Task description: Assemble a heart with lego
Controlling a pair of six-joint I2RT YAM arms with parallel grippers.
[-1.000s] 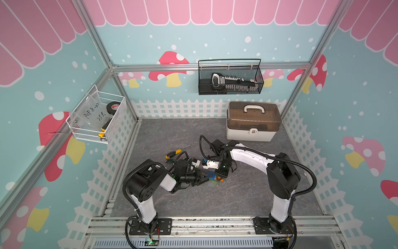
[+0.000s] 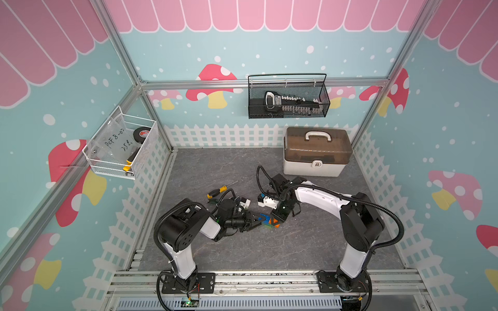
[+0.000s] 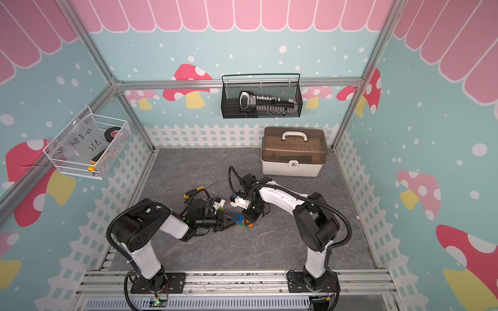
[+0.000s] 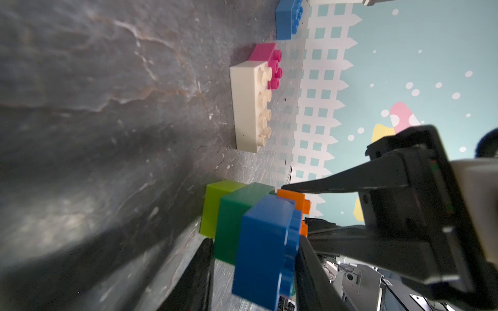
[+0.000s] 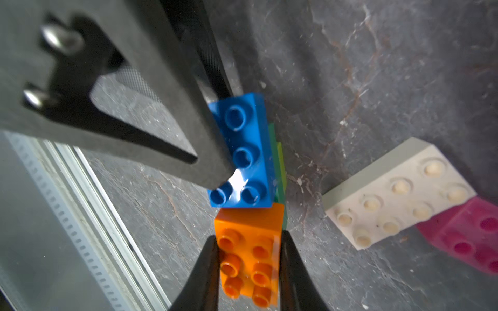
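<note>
A stack of bricks sits low over the floor, between both grippers: blue brick (image 4: 262, 248), dark green brick (image 4: 230, 228), light green brick (image 4: 212, 204) and orange brick (image 5: 249, 223). My left gripper (image 2: 257, 221) is shut on the blue brick. My right gripper is shut on the orange brick, which abuts the blue one in the right wrist view. A loose white brick (image 5: 394, 191) lies beside the stack, with a pink brick (image 5: 461, 233) against it. Another blue brick (image 4: 285, 18) lies farther along.
A lidded toolbox (image 2: 316, 150) stands at the back right. A yellow-handled screwdriver (image 2: 216, 192) lies behind my left gripper. Wire baskets (image 2: 288, 103) hang on the walls. The rear left and front centre of the floor are clear.
My right arm has shifted rightward over the last second, with its gripper still at the stack. My left arm looks unmoved.
</note>
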